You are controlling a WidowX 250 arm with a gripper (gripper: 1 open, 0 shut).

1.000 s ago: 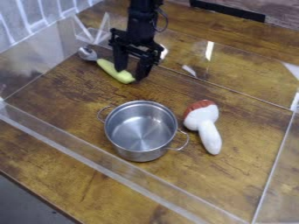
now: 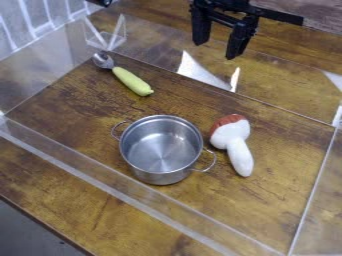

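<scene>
My black gripper (image 2: 222, 42) hangs open at the top of the view, above the back of the wooden table and apart from the objects, with nothing between its fingers. A pale yellow-green corn-like toy (image 2: 131, 80) lies at the back left, with a grey metal utensil head (image 2: 104, 60) at its far end. A steel pot (image 2: 160, 150) with two handles stands in the lower middle. A white mushroom-like toy (image 2: 238, 152) with a red patch lies to the right of the pot.
Clear plastic walls (image 2: 317, 200) surround the working area on the wooden table (image 2: 94, 230). The middle behind the pot is clear floor.
My gripper has risen away from the yellow-green toy, up and to the right toward the back. The toy and the other objects lie about where they were.
</scene>
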